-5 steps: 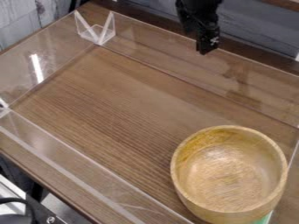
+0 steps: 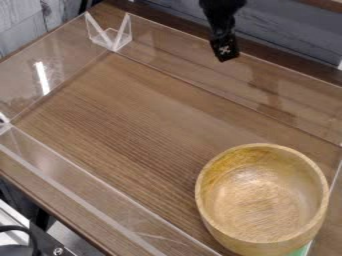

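Note:
My gripper (image 2: 222,40), black, hangs at the top centre of the camera view over the back part of the wooden tray floor, open, with nothing seen between its fingers. A large cream-yellow bowl (image 2: 261,230) sits at the lower right. A clear plastic holder (image 2: 110,30) stands at the back left.
The wooden floor (image 2: 127,130) is clear across the middle. Clear walls edge it at the left and back. A green object (image 2: 299,249) shows partly beside the bowl at the bottom right corner. A dark cable (image 2: 16,230) lies at the lower left.
My gripper has moved left, from right of centre toward the middle of the back edge. The bowl and the plastic holder have not moved.

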